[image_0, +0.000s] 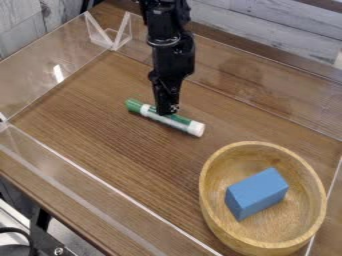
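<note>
The black gripper (166, 106) hangs from the arm at the top centre, its tip low over a green and white cylindrical item (185, 125) that lies diagonally on the wooden table. The gripper looks shut, and its tip hides part of the item's upper edge; whether it touches the item I cannot tell.
A round wooden bowl (262, 231) at the lower right holds a blue block (257, 192). The table (94, 160) is clear to the left and in front of the green and white item. The table's edge runs along the upper left.
</note>
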